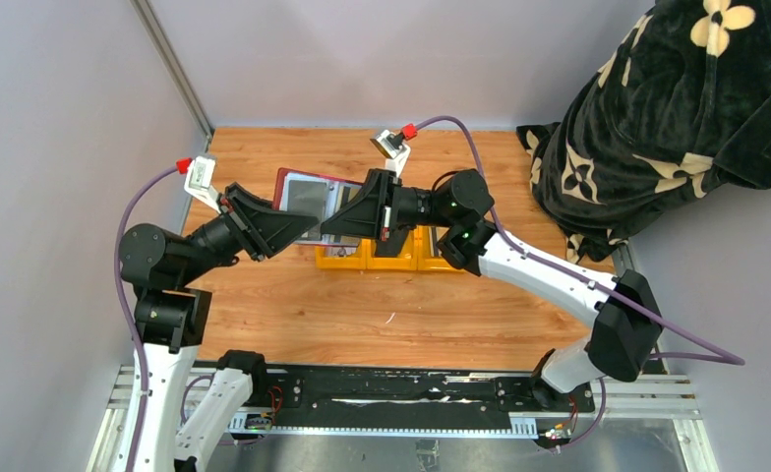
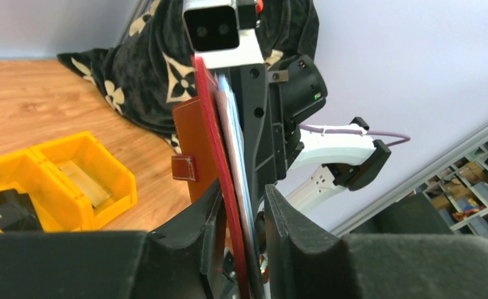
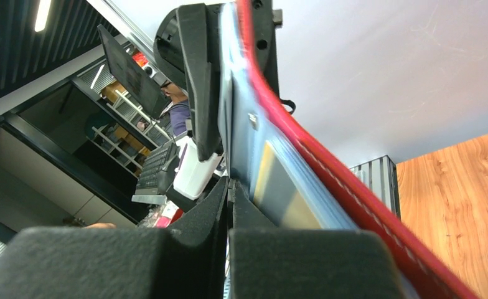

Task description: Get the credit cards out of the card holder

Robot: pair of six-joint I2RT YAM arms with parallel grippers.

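A red-edged card holder (image 1: 304,194) with pale clear sleeves is raised between the two grippers. In the left wrist view its red edge (image 2: 210,118) and brown strap side stand upright between the fingers of my left gripper, which looks partly open around it. My right gripper is shut, its tips at the holder's clear sleeves; no card shows clearly between them. In the top view my left gripper (image 1: 303,224) is at the holder's lower left and my right gripper (image 1: 328,228) at its right part.
Yellow bins (image 2: 111,187) with dark and pale items sit on the wooden table (image 1: 391,324) beneath and in front of the holder. A dark patterned blanket (image 1: 657,118) is heaped at the back right. The front of the table is clear.
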